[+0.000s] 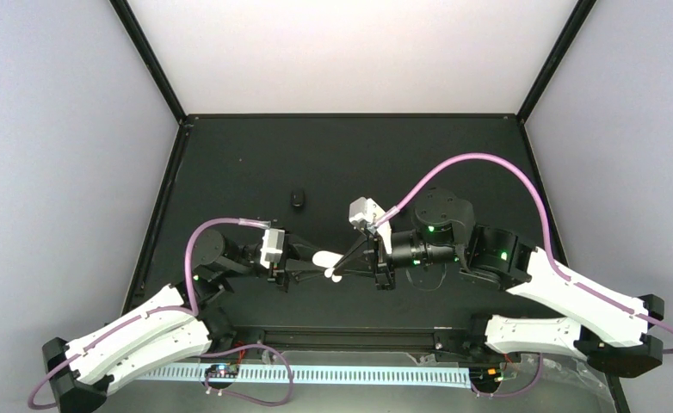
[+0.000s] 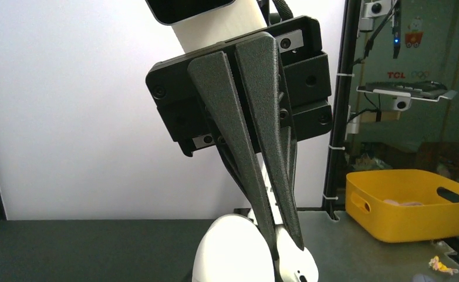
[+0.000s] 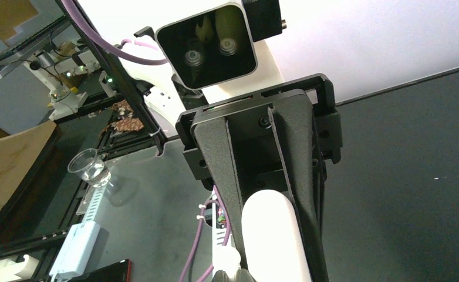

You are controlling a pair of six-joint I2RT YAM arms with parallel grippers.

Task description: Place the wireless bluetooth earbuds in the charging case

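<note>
The white charging case [image 1: 325, 258] is held above the table, with my left gripper [image 1: 320, 265] shut on it. In the right wrist view the rounded case [image 3: 274, 238] sits between the left gripper's wide-set fingers [image 3: 307, 176]. My right gripper comes in from the opposite side, its fingers [image 2: 268, 117] nearly together on a small white earbud [image 2: 299, 264]. The earbud is close beside the case [image 2: 233, 252] in the left wrist view. Whether it sits in a slot cannot be told; the case's opening is hidden. In the right wrist view the earbud [image 3: 226, 257] shows at the bottom edge.
A small black object [image 1: 297, 199] lies on the dark table [image 1: 359, 155] behind the grippers. The table around it is clear. A yellow basket [image 2: 403, 229] stands off to one side, and a clear glass [image 3: 90, 167] is beyond the workspace.
</note>
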